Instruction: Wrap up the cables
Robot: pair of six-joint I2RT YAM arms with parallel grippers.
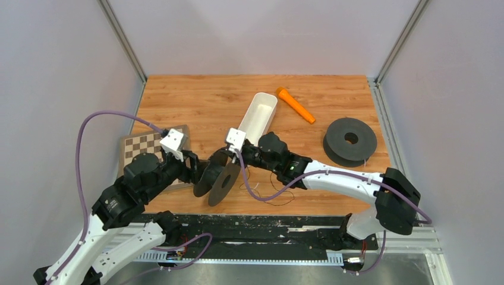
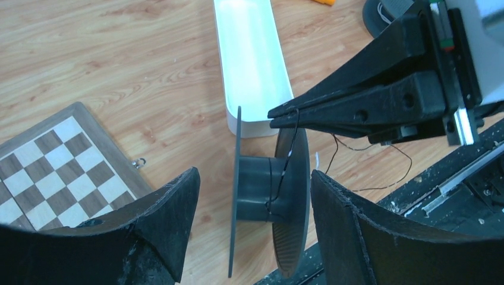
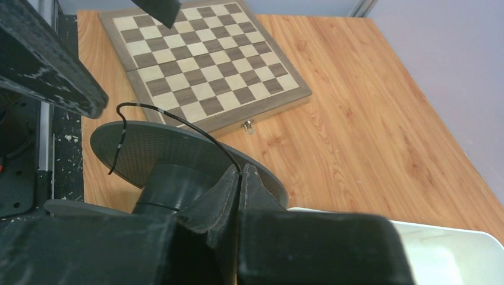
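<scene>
A dark grey spool [image 2: 254, 187] stands near the table's front, its two discs upright around a narrower core. In the left wrist view my left gripper is open, its fingers on either side of the spool, with no cable caught between them. Over the spool, my right gripper is shut on a thin black cable [image 3: 191, 126]. From its tips the cable arches past a disc in the right wrist view; the left wrist view shows it running down to the core. Loose cable [image 2: 392, 184] lies in loops on the wood.
A white tray [image 1: 260, 113] stands behind the spool and a chessboard [image 1: 142, 148] to its left. Farther right lie an orange tube [image 1: 296, 105] and a second dark spool [image 1: 350, 142]. Back left, the wood is bare.
</scene>
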